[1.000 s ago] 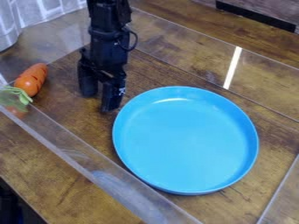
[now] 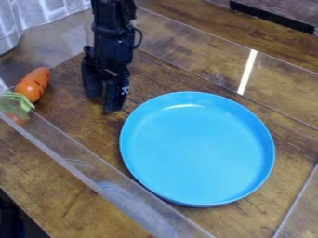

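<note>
The black gripper (image 2: 107, 85) hangs low over the wooden table, upper left of centre, its fingers dark against the wood. The gap between them is hard to make out, and no held object shows. To its left lies an orange carrot (image 2: 33, 85) with a pale green top. A large blue plate (image 2: 196, 149) sits to the lower right of the gripper.
A clear transparent barrier (image 2: 87, 167) runs diagonally across the lower left. A crumpled white item (image 2: 22, 20) is at the top left corner. The wooden table (image 2: 211, 56) is bare behind and right of the plate.
</note>
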